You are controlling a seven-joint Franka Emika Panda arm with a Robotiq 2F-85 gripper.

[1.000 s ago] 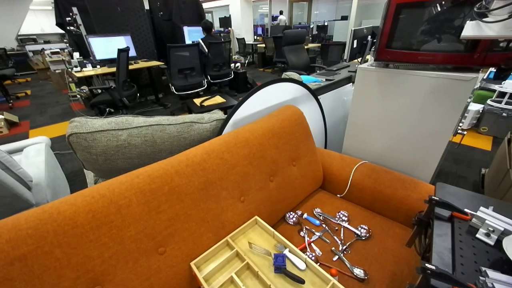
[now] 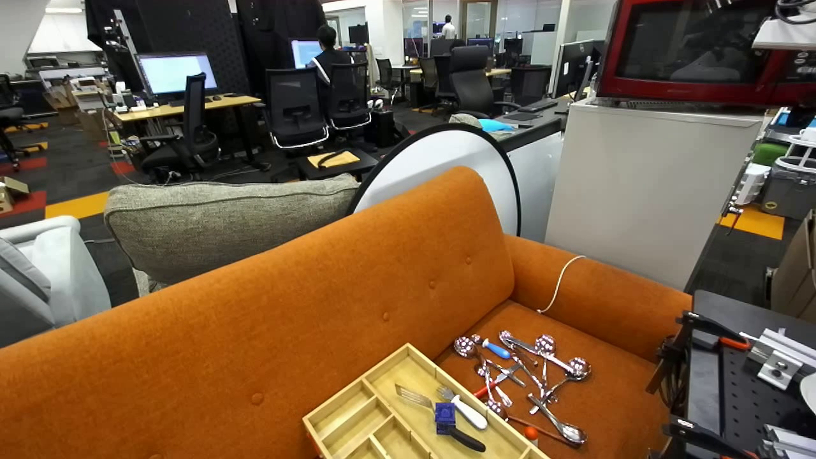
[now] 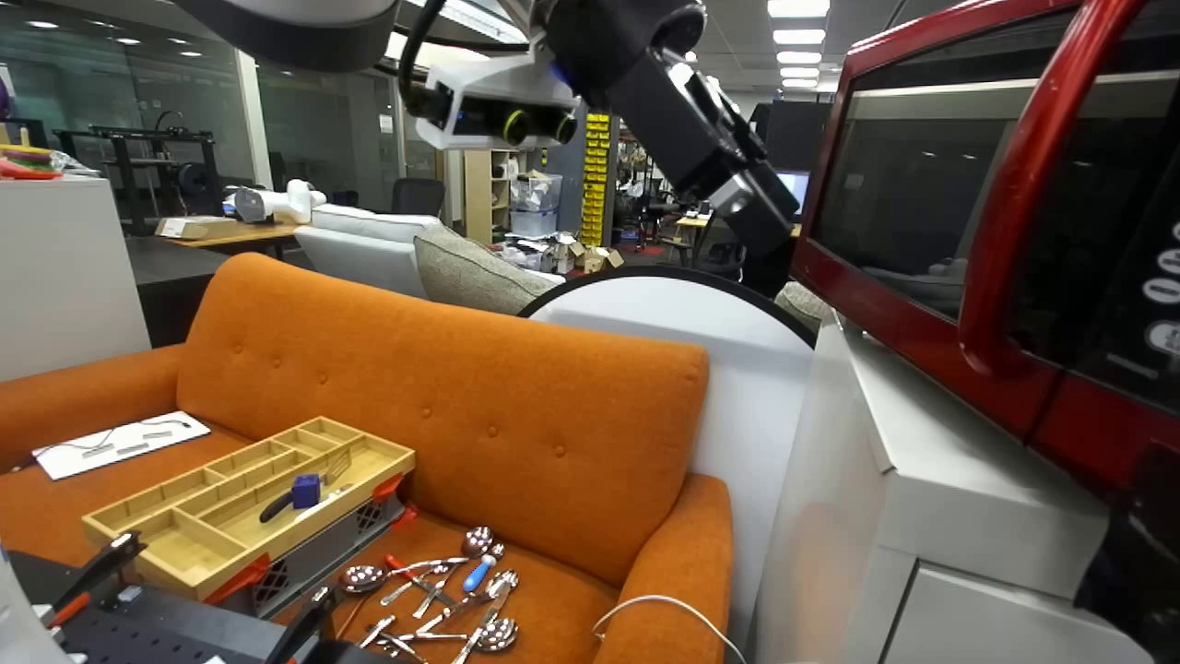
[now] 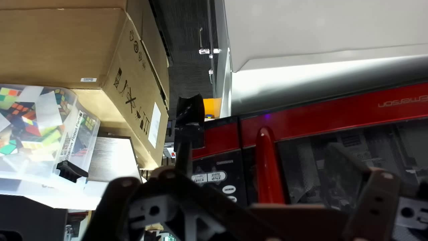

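My gripper is open, its fingers wide apart with nothing held between them. The red microwave (image 4: 321,105) appears upside down in the wrist view, its door looking shut. Its upright red handle (image 4: 269,168) shows in the space between my fingers; whether they touch it cannot be told. Exterior view 2 has my gripper (image 3: 763,205) high above the couch, left of the microwave (image 3: 824,260) in that picture and close to it in the image. At top right of exterior view 1 the microwave (image 2: 616,69) stands on a grey cabinet, with my gripper out of sight there.
An orange couch (image 3: 498,365) holds a wooden tray (image 3: 205,566) with utensils and a blue block (image 3: 306,492). Several metal utensils lie loose beside it. The grey cabinet (image 3: 819,498) bears the microwave. Cardboard boxes (image 4: 60,48) and a clear bin (image 4: 48,168) stand nearby.
A white part of the arm at the top right of exterior view 1 has shifted slightly right and up. The couch, tray, utensils and microwave look unmoved.
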